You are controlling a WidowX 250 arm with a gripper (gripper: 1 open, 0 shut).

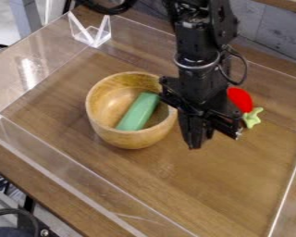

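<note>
My black gripper (196,130) hangs over the middle of the table, just right of a wooden bowl (108,94), shut with nothing visible between its fingers. A green elongated object (138,113) lies inside the bowl. A red object with a green top (239,98) sits behind the gripper on the right, partly hidden by it.
The wooden table (194,185) is bare in front and to the left. A clear plastic piece (92,30) stands at the back left. A grey wall runs along the back, and cables hang at the lower left.
</note>
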